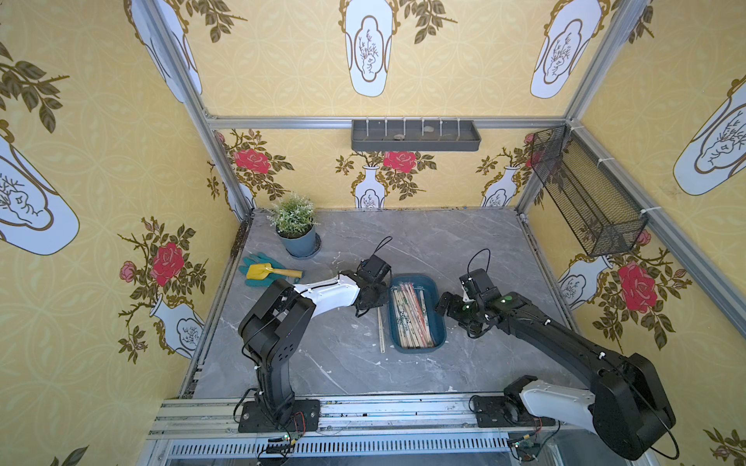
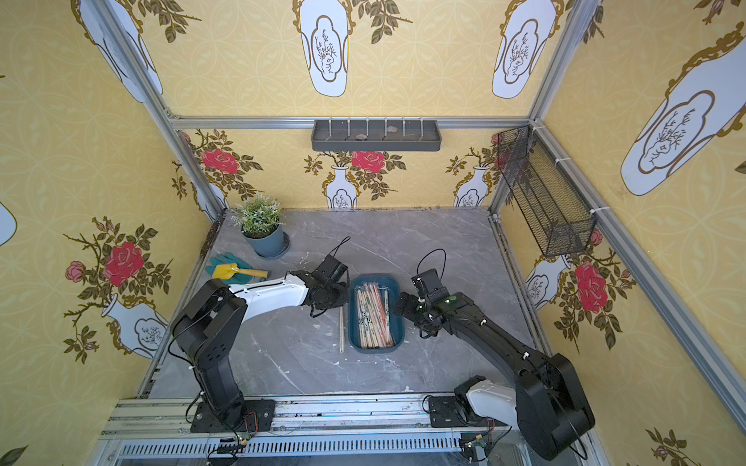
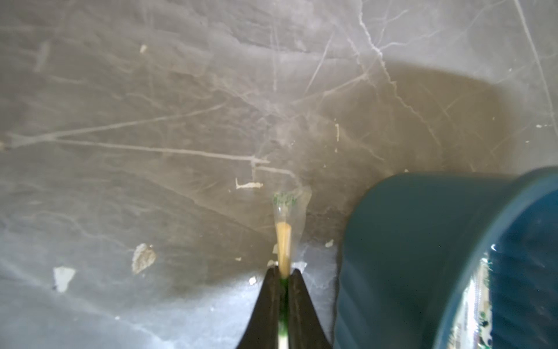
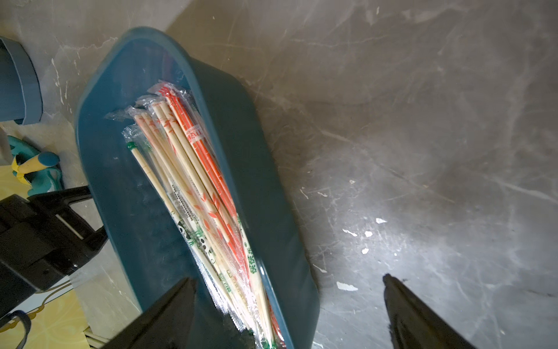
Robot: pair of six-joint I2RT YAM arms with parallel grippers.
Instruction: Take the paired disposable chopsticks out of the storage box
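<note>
A thin wrapped pair of chopsticks (image 3: 284, 247) runs between the fingertips of my left gripper, which is shut on it. Its far end, in clear wrapping with green print, points up in the left wrist view. From above, the pair (image 1: 381, 332) lies outside the box along its left side; whether it touches the table I cannot tell. The blue storage box (image 4: 255, 174) holds several more wrapped chopsticks (image 4: 191, 168), some red-printed, some green. My right gripper is open at the box's right side, its fingers wide apart across the wall.
A potted plant (image 1: 294, 221) stands at the back left. In front of it lie a yellow shovel (image 1: 260, 271) and a teal glove (image 1: 252, 279). A mesh basket (image 1: 590, 194) hangs on the right wall. The table behind the box and at front left is clear.
</note>
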